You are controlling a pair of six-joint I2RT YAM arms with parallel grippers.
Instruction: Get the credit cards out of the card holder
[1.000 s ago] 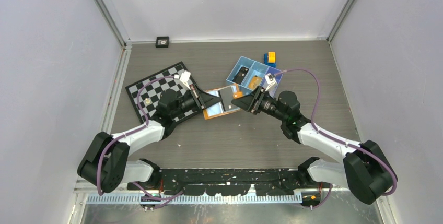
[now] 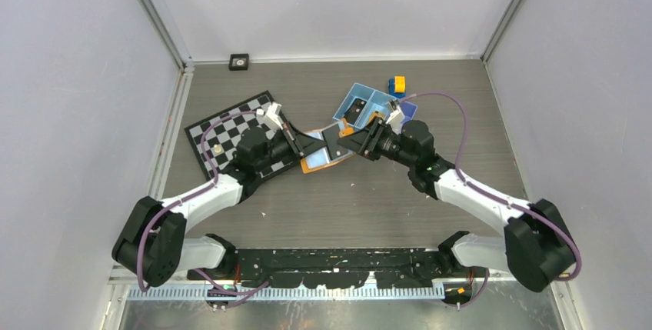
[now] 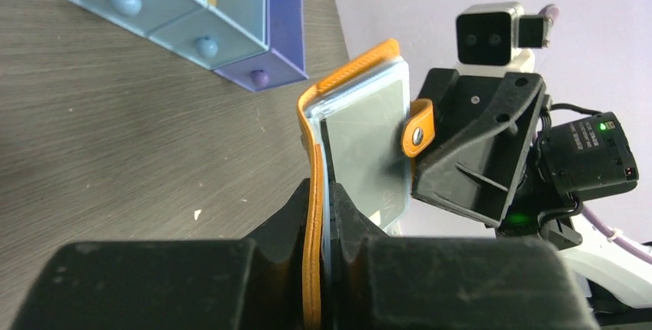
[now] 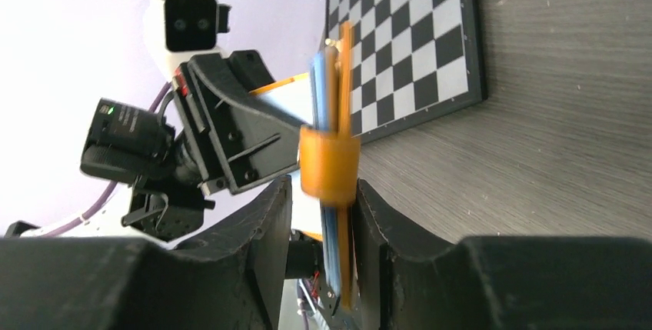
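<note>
The card holder (image 2: 315, 158), clear-sleeved with an orange edge, hangs between my two grippers above the table. My left gripper is shut on its left part. A grey card (image 2: 332, 142) shows inside, and its face (image 3: 369, 145) is visible through the clear sleeve in the left wrist view. An orange snap tab (image 4: 330, 165) wraps the holder's right end. My right gripper is part open there, one finger on each side of the holder's edge. Whether either finger touches the holder or a card cannot be told.
A blue divided box (image 2: 357, 98) stands behind the right gripper, with a black item and an orange-yellow item inside. A checkered board (image 2: 231, 134) lies beneath the left arm. A yellow and blue block (image 2: 398, 86) sits at the back. The front middle of the table is clear.
My right gripper has moved left, further over the holder's right end, covering much of the orange tab. The left gripper and holder have shifted only slightly.
</note>
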